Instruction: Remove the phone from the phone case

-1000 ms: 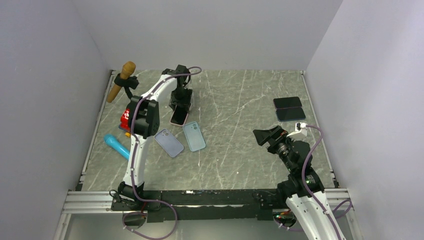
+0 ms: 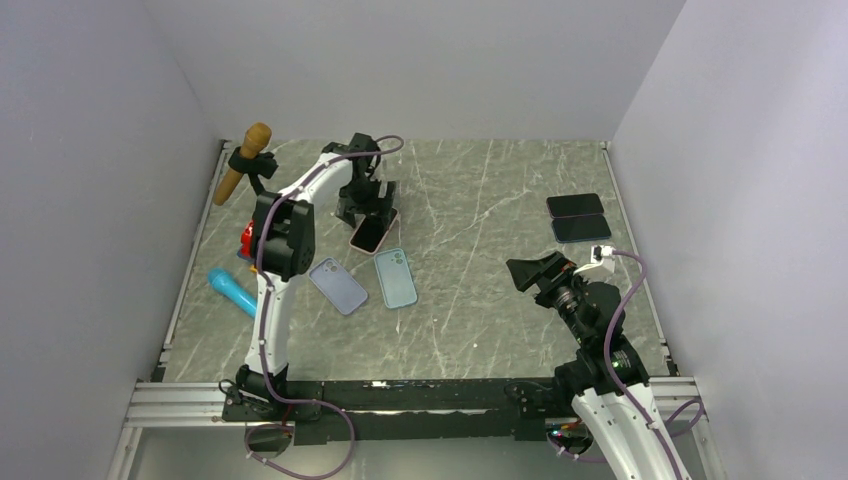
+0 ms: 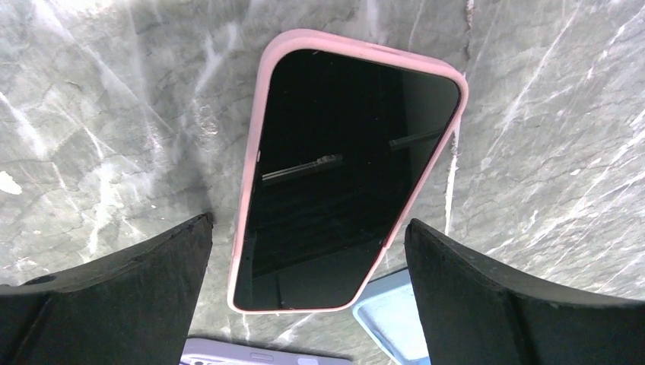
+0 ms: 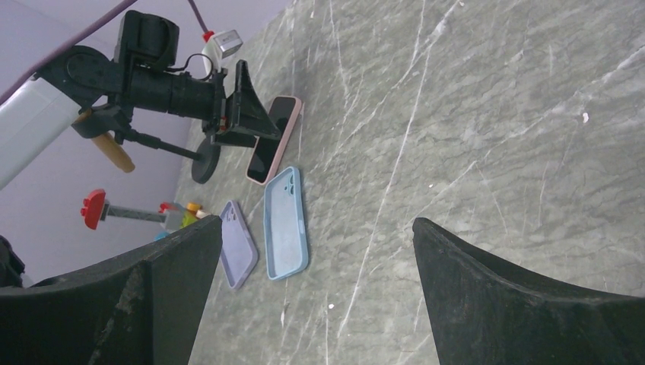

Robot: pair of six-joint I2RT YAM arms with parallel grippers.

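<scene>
A dark-screened phone [image 3: 331, 175] in a pink case [image 3: 251, 167] lies screen up on the marble table, at the left-back in the top view [image 2: 370, 232]. My open left gripper is over it, its fingertips either side of the case's long edges in the left wrist view, with the phone inside the case. My right gripper hangs open over the right front of the table, empty.
An empty light blue case [image 2: 396, 279] and a lavender case [image 2: 338, 285] lie in front. Toys, a blue microphone [image 2: 231, 292] and a stand crowd the left. Two dark phones [image 2: 580, 228] lie at the right. The middle is clear.
The pink-cased phone and the light blue case have shifted slightly right since a second ago. My left gripper has moved slightly right and forward. The right arm is still.
</scene>
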